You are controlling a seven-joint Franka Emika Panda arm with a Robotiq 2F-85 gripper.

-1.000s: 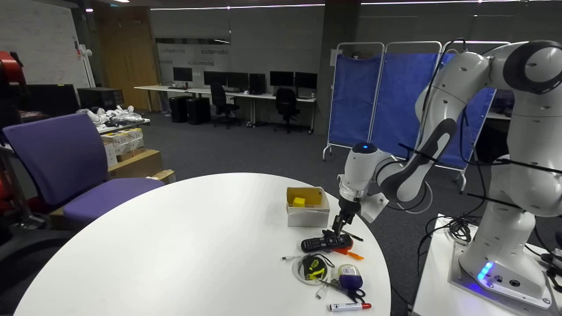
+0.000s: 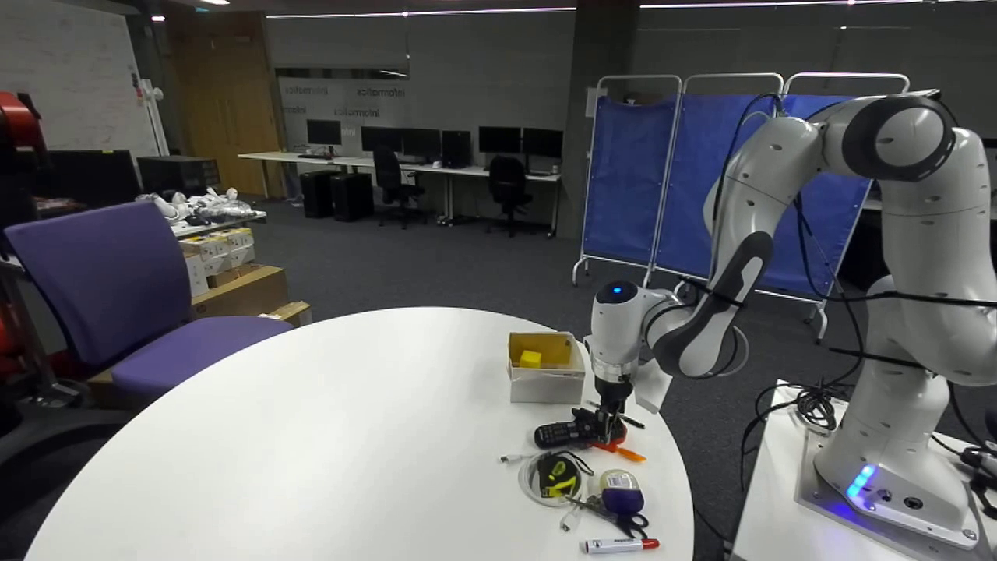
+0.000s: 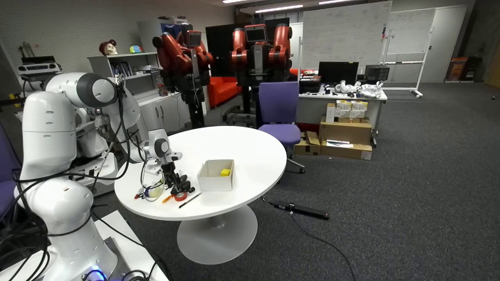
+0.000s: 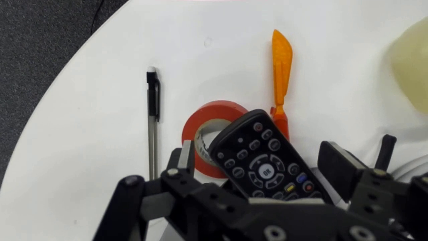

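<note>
My gripper stands open, low over the table, its fingers spread to either side of a black remote control (image 4: 266, 170). Nothing is clamped between them. The remote lies slantwise with one end on a red tape roll (image 4: 220, 106); its lower end is hidden behind the gripper. An orange plastic knife (image 4: 281, 64) with a red handle lies beside the remote's upper end. In exterior view 1 the gripper (image 2: 610, 421) is over the right part of the remote (image 2: 558, 434).
A black and grey pen (image 4: 152, 104) lies left of the tape. An open box (image 2: 547, 385) holding a yellow block (image 2: 530, 359) stands behind. Toward the front are a tape measure (image 2: 558, 475), scissors (image 2: 628, 523) and a marker (image 2: 618, 545). The table's left side is clear.
The arm has shifted, and the gripper has gone from tilted to nearly upright, moving down and slightly right over the remote. The objects on the table look unmoved.
</note>
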